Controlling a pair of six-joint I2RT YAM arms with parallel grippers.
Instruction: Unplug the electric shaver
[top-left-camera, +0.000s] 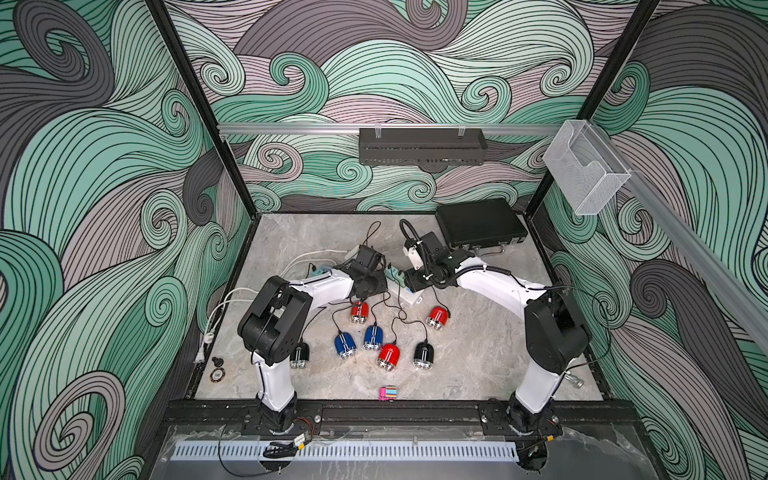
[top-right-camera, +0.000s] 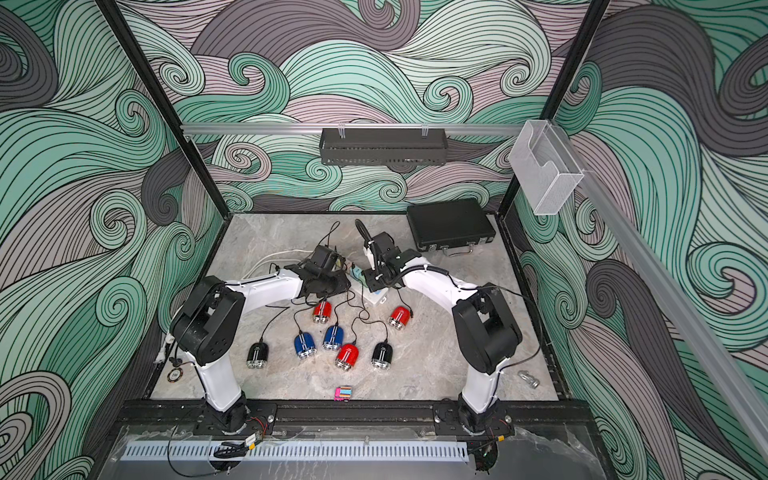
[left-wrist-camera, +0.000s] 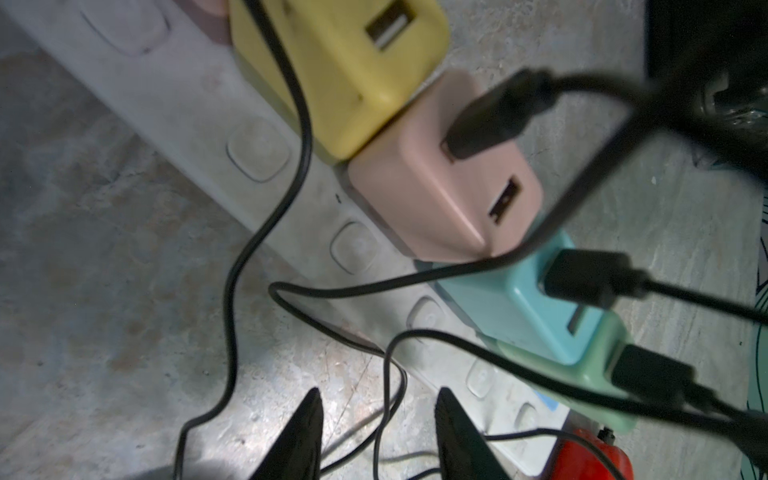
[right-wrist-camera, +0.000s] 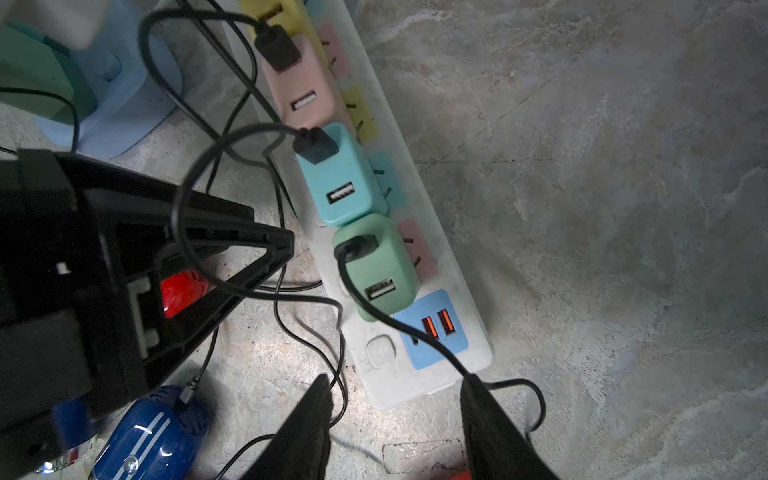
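Note:
The white power strip (right-wrist-camera: 444, 240) carries yellow, pink (right-wrist-camera: 300, 88), light-blue (right-wrist-camera: 342, 172) and green (right-wrist-camera: 388, 260) adapters. Black plugs sit in the pink, light-blue and green ones. Several shavers, among them red (top-left-camera: 388, 357), blue (top-left-camera: 345, 345) and black (top-left-camera: 423, 354), lie in front. My left gripper is low along the strip's near side; thin black cables show between its fingers, but whether it grips one is unclear. Over the strip's end, beyond the green adapter, my right gripper stands open and empty, its fingertips below that adapter in the right wrist view.
A cable loop crosses in front of the left gripper's fingers in the right wrist view. A blue base (right-wrist-camera: 132, 100) stands left of the strip. The black case (top-left-camera: 480, 222) sits back right. Bare table (right-wrist-camera: 608, 200) lies right of the strip.

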